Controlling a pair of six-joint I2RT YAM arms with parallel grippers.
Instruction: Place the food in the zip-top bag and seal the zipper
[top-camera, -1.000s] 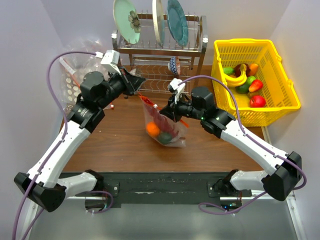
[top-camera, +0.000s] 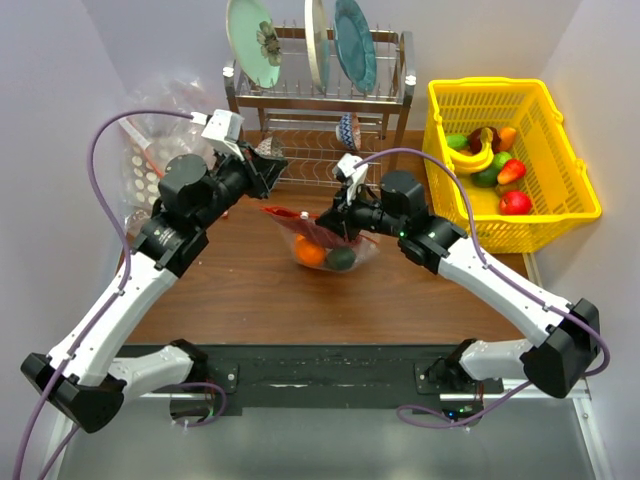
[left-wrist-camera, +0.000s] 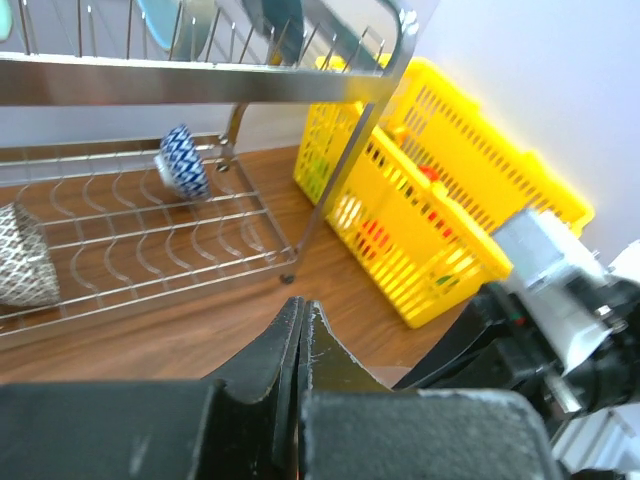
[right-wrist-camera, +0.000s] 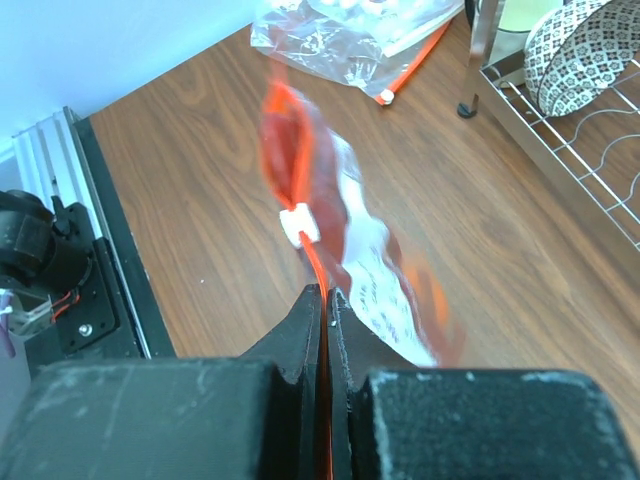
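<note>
A zip top bag (top-camera: 320, 245) with red top hangs over the table, an orange (top-camera: 310, 252) and a dark green item (top-camera: 340, 258) inside. My right gripper (top-camera: 338, 222) is shut on its top edge; in the right wrist view the red strip runs between the fingers, with a white slider (right-wrist-camera: 298, 222) farther along it. My left gripper (top-camera: 262, 182) is shut, above and left of the bag, nothing visible between its fingertips.
A yellow basket (top-camera: 560, 220) of produce stands at the right. A steel dish rack (top-camera: 320, 98) with plates and bowls is at the back. Other plastic bags (top-camera: 150, 140) lie at the back left. The front table is clear.
My left gripper was at the bag a second ago, and is now away from it. The bag has swung to a more level position.
</note>
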